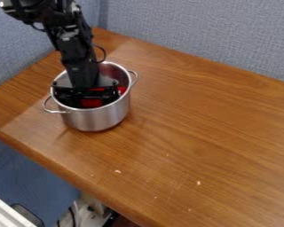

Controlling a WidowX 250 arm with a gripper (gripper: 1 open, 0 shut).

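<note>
A steel pot (99, 116) with two wire handles stands at the left part of the wooden table. The black gripper (85, 91) reaches down into the pot's mouth from the upper left; its fingertips are largely hidden inside or against the dark body. Something red (92, 102) shows inside the pot around the gripper. Whether anything lies between the fingers cannot be seen.
The wooden table (209, 124) is bare to the right of the pot. Grey padded walls (204, 35) stand behind and to the left. The table's left edge runs close to the pot.
</note>
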